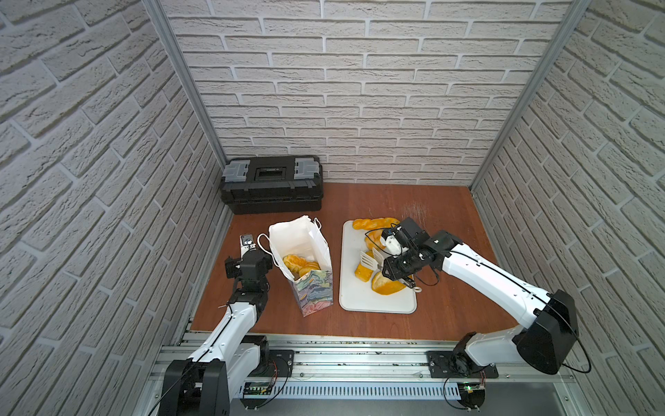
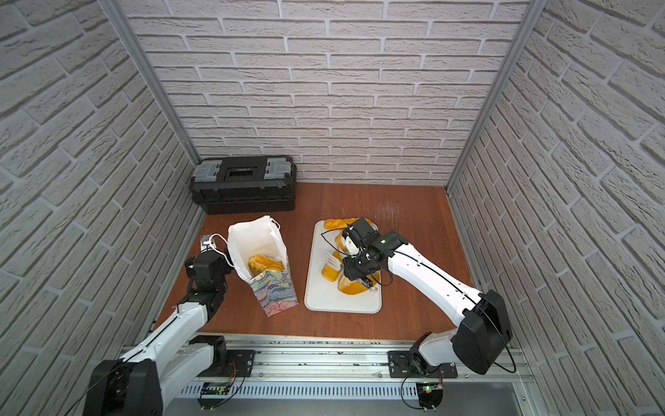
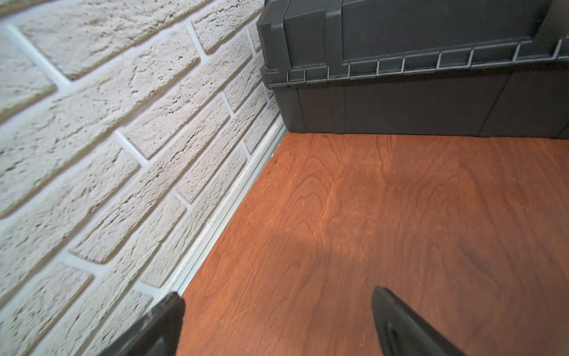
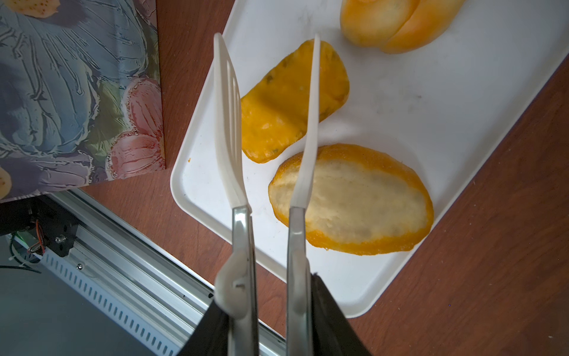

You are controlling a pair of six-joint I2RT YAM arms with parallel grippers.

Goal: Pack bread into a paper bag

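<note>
The tall paper bag (image 1: 315, 294) stands left of the white tray, its mouth open and golden bread (image 1: 299, 265) visible inside. On the tray (image 1: 353, 303) lie a flat orange-yellow piece (image 4: 275, 112), a halved loaf (image 4: 370, 201), a glossy bun (image 4: 385, 20) and a twisted loaf (image 1: 370, 223). My right gripper is around white-tipped metal tongs (image 4: 227, 136), whose arms are apart. In the right wrist view the tongs overlap the flat piece; whether they touch it, I cannot tell. Left of the bag, my left gripper is open and empty.
Behind the bag, a black toolbox (image 1: 271, 187) sits against the back wall. Brick walls close in the left and right sides. Bare wooden table (image 1: 453, 208) shows behind and right of the tray.
</note>
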